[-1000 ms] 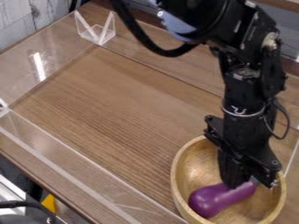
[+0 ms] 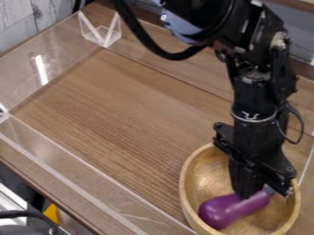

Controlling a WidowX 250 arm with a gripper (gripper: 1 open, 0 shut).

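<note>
A black robot arm comes down from the top right, its gripper (image 2: pixel 255 184) low inside a wooden bowl (image 2: pixel 203 170) at the lower right. A purple eggplant-like object (image 2: pixel 227 209) lies in the bowl just below the fingertips, its right end partly behind them. The fingers look close together; whether they touch the purple object is hard to tell.
The wooden table (image 2: pixel 105 119) is largely clear to the left of the bowl. A clear plastic piece (image 2: pixel 101 27) stands at the back left, by the raised edge. Black cables lie at the bottom left corner.
The gripper and arm have shifted very slightly; the bowl and purple object look almost unmoved.
</note>
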